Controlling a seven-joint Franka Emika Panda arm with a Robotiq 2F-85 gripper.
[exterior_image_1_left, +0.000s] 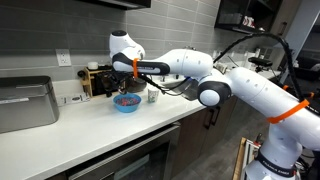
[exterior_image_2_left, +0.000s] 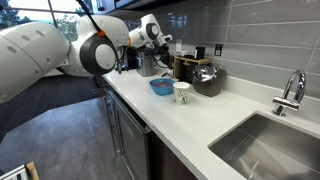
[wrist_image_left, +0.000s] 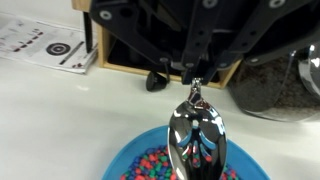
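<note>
In the wrist view my gripper is shut on the handle of a shiny metal spoon. The spoon's bowl points down over a blue bowl full of small coloured pieces, mostly red, blue and green. Reflections on the metal make it unclear whether any pieces lie in the spoon. From outside, the blue bowl sits on the white counter below the arm's end; the second exterior view shows the same bowl near the back wall.
A light cup stands beside the bowl. Behind are a light wooden rack and a glass container of dark contents. Printed sheets lie to the left. A steel appliance stands farther left; the front counter is clear.
</note>
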